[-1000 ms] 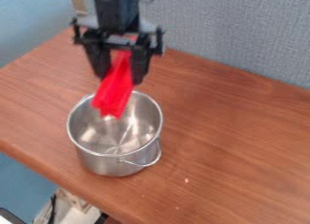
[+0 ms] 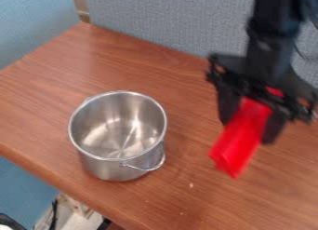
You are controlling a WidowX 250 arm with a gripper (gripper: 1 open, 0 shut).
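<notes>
My black gripper (image 2: pixel 258 111) is at the right of the view, shut on a red object (image 2: pixel 240 141) that hangs tilted downward from it, blurred by motion. To the left stands a shiny steel pot (image 2: pixel 118 131) with a wire handle, upright on the wooden table (image 2: pixel 112 52). The red object is to the right of the pot, apart from it.
The table's back left is clear, as is the area in front of the gripper. A grey textured wall (image 2: pixel 174 20) runs along the back. The table's left edge drops to a blue surface (image 2: pixel 25 182).
The arm has swept right with the red object, from over the pot to the right side of the table, and lower. The pot stays in place.
</notes>
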